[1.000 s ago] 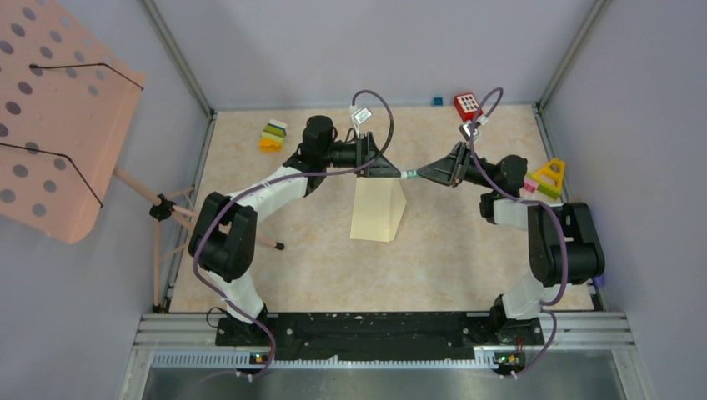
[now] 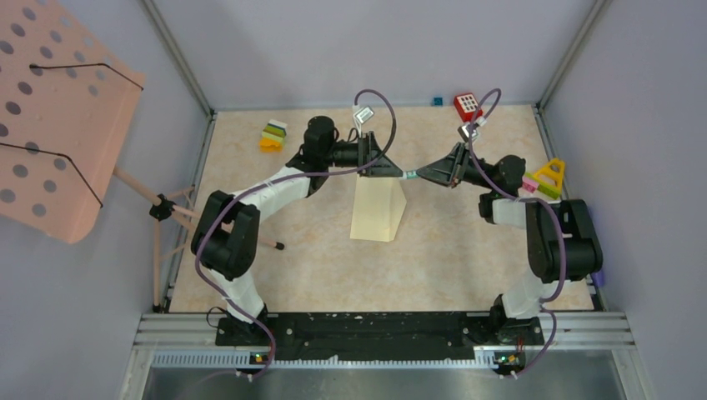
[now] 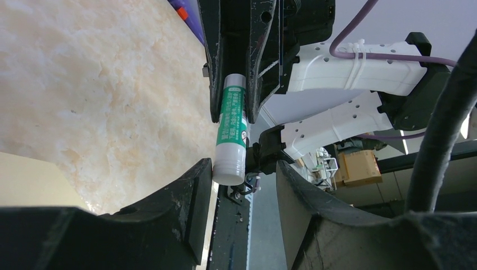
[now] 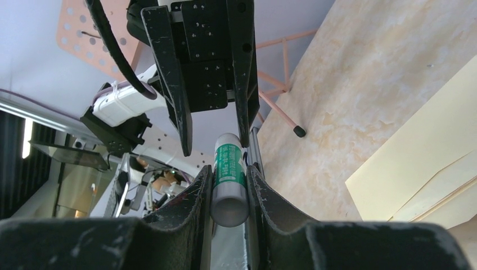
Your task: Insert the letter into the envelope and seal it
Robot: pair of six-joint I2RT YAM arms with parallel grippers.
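Observation:
A green-and-white glue stick (image 2: 409, 175) is held level above the table between my two grippers. My right gripper (image 2: 418, 172) is shut on one end of it. At the other end stands my left gripper (image 2: 401, 173), part open; in the left wrist view its fingers (image 3: 194, 194) flank the white end of the stick (image 3: 229, 169) with a gap on the right side. The cream envelope (image 2: 373, 212) lies on the table below and left of the stick, its upper part hidden by the left gripper. Layered paper edges (image 4: 441, 194) show on it; the letter cannot be told apart.
Colored blocks (image 2: 273, 136) sit at the back left. At the back right are a red block (image 2: 468, 106) and a small blue one (image 2: 438, 101). A yellow triangle (image 2: 550, 172) lies near the right edge. The table front is clear.
The left gripper has shifted very slightly to the right along the glue stick. The right arm has barely moved, and the envelope lies where it was.

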